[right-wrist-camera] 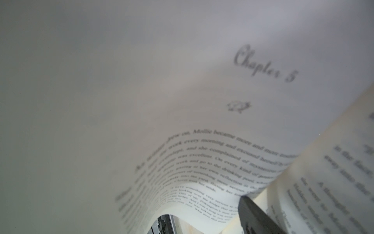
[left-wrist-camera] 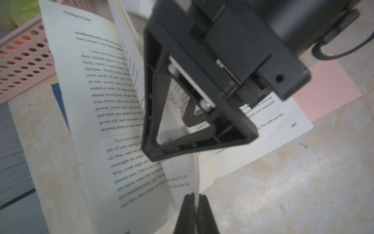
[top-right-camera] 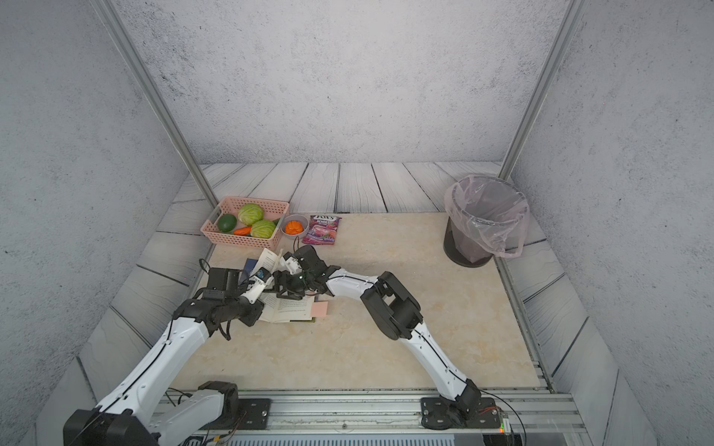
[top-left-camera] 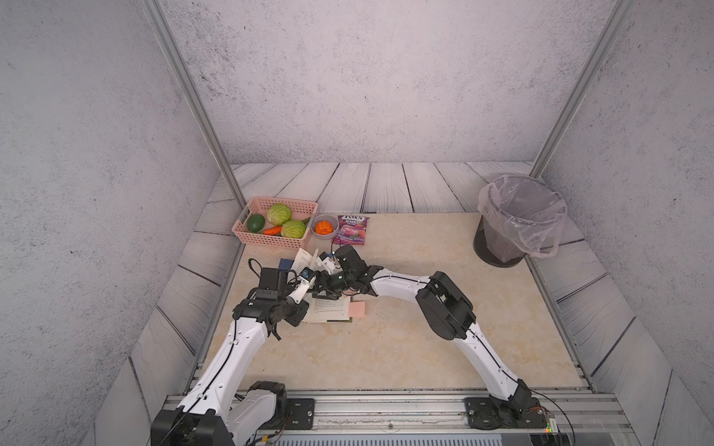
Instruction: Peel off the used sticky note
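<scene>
An open book (top-left-camera: pixel 327 310) lies at the left of the table, a pink sticky note (top-left-camera: pixel 357 309) showing past its lower page; in the left wrist view the note (left-wrist-camera: pixel 323 89) sticks out under page 041. My left gripper is shut at the edge of a lifted page (left-wrist-camera: pixel 124 163). My right gripper (top-right-camera: pixel 288 286) stands over the book's middle, its black frame filling the upper centre of the left wrist view. In the right wrist view a curled Chapter 5 page (right-wrist-camera: pixel 233 117) covers most of the frame, so its fingers are mostly hidden.
A pink basket of vegetables (top-left-camera: pixel 253 238), a bowl of orange pieces (top-left-camera: pixel 324 226) and a purple packet (top-left-camera: pixel 352 230) stand behind the book. A lined bin (top-left-camera: pixel 520 215) is at the back right. The table's right and front are clear.
</scene>
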